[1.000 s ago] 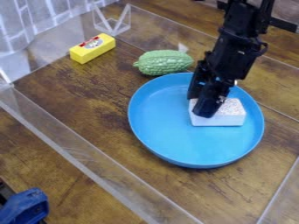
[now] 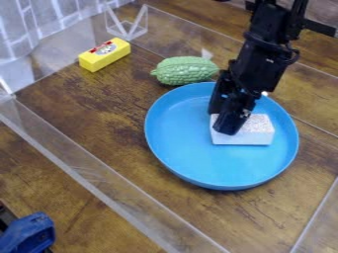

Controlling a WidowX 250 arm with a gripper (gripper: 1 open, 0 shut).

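My black gripper (image 2: 227, 117) reaches down from the top right over a blue plate (image 2: 199, 163). Its tip is at a white block (image 2: 246, 134) lying on the right part of the plate and covers the block's upper left. The gripper looks closed on that block, though the fingertips are dark and hard to make out.
A green ridged vegetable (image 2: 181, 69) lies just behind the plate. A yellow box (image 2: 105, 55) sits at the upper left. A blue object (image 2: 24, 235) is at the bottom left corner. The wooden table left of the plate is clear.
The gripper and the white block have shifted slightly left and toward the camera on the plate.
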